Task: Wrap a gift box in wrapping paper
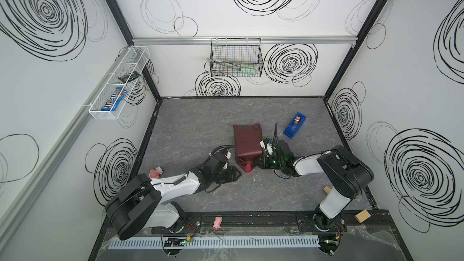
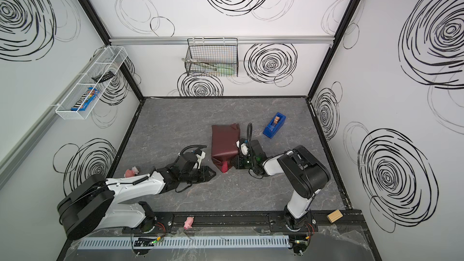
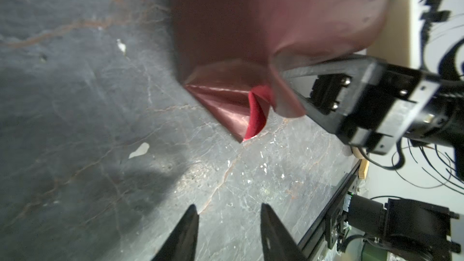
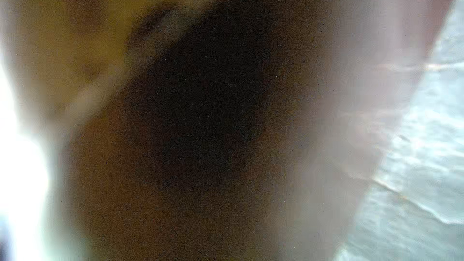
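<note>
A box in dark maroon paper (image 1: 247,140) lies mid-table, its near end folded to a point with red lining (image 3: 257,111) showing. My right gripper (image 2: 238,162) is at the near right of the package, shut on the paper; in the left wrist view its fingers sit inside the fold. The right wrist view is a dark blur. My left gripper is open over bare table to the near left of the package, with nothing between its fingertips.
A blue tape dispenser (image 1: 294,124) lies behind to the right. Pink objects lie at the left (image 1: 155,172) and on the front rail (image 1: 217,222). Wire baskets hang on the back and left walls. The far left table is clear.
</note>
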